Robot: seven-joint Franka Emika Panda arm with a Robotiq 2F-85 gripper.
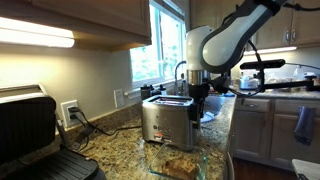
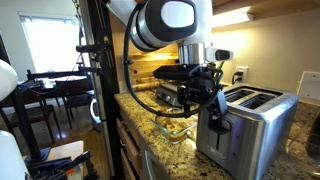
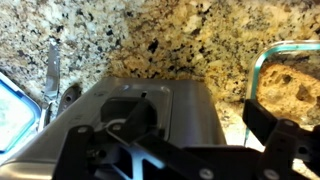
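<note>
A silver toaster [image 1: 168,122] stands on the granite counter, its slots facing up. A slice of bread [image 3: 290,92] lies in a clear glass dish [image 1: 205,165] beside the toaster. My gripper is open in the wrist view, its dark fingers [image 3: 143,118] wide apart. The left finger overlaps the toaster's top in that view, while the right one reaches over the dish's edge. Nothing is held between them. In exterior view 2 the gripper [image 2: 217,118] hangs close to the toaster's end; whether it touches the metal cannot be told.
A knife [image 3: 53,72] and a blue-edged container [image 3: 12,118] lie on the toaster's other side. A black grill-like appliance [image 1: 25,125] occupies the near left counter. Wall outlets [image 1: 71,112] and a power cord run behind. An upper cabinet [image 1: 85,18] overhangs the counter.
</note>
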